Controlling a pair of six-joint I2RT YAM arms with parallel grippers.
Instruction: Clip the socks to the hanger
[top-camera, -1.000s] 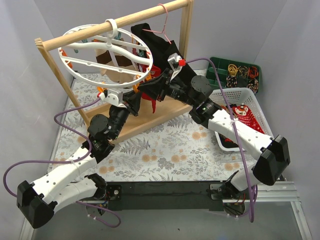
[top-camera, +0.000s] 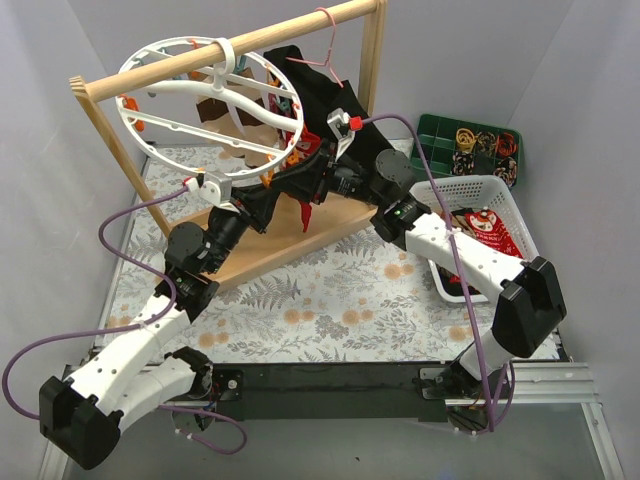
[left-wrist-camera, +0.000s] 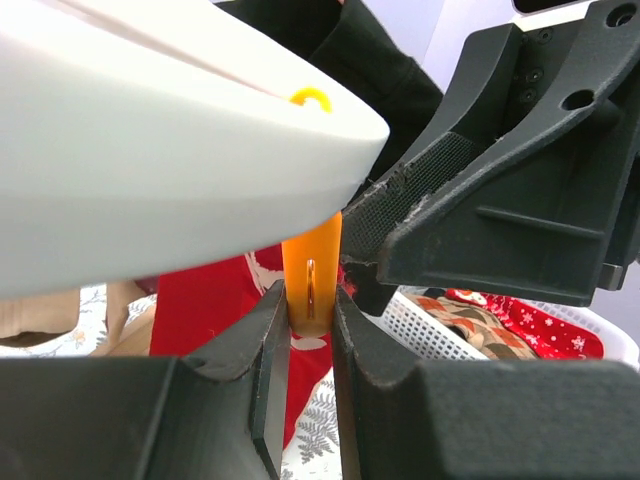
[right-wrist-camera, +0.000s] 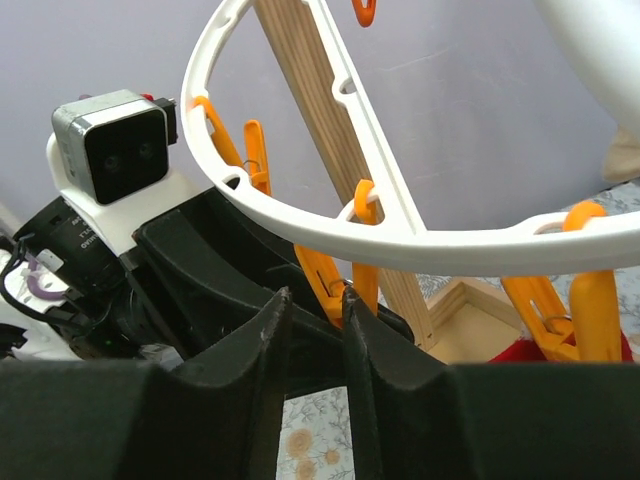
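The white round hanger (top-camera: 205, 165) hangs from the wooden bar with orange clips around its rim. In the left wrist view, my left gripper has its fingers close on either side of an orange clip's (left-wrist-camera: 311, 270) lower end. My right gripper is beside the same part of the rim, its narrowly parted fingers near an orange clip (right-wrist-camera: 366, 275); whether they touch it is unclear. A red sock (top-camera: 306, 212) hangs below the rim, and red cloth (right-wrist-camera: 520, 351) shows beneath another orange clip (right-wrist-camera: 560, 315).
A white basket (top-camera: 530, 240) holding red and patterned items stands at the right, with a green tray (top-camera: 430, 140) behind it. Dark cloth (top-camera: 310, 85) hangs by a pink hanger (top-camera: 331, 50). Both hands crowd together at the rim; the front tabletop (top-camera: 330, 330) is clear.
Both arms have shifted slightly left in the top view, the left hand tilting a little. The hands stay close together at the hanger's rim.
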